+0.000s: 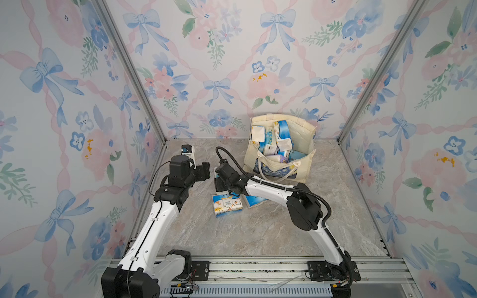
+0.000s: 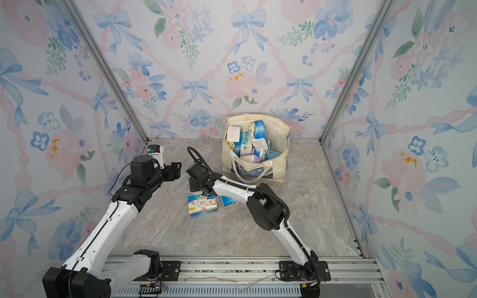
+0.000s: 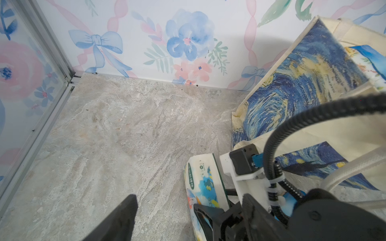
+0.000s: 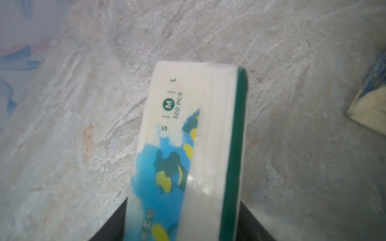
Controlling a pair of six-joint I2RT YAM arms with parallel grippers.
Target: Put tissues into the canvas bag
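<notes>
The cream canvas bag (image 1: 280, 174) stands at the back right, its open top showing several tissue packs (image 1: 284, 130). In the left wrist view, the fingers of my left gripper (image 1: 206, 171) are well apart and grip nothing. A white, blue and green tissue pack (image 4: 181, 152) extends from between the fingers of my right gripper; whether they clamp it cannot be told. The left wrist view shows this pack (image 3: 205, 180) with a black finger over it. Below the right gripper lie an orange-and-blue pack (image 1: 227, 204) and a blue pack (image 1: 255, 200), partly covered by the arm.
The right forearm (image 1: 268, 191) crosses in front of the bag, whose handle (image 1: 278, 177) loops down its front. Both grippers are close to each other. Bare floor (image 1: 268, 233) lies at the front and right.
</notes>
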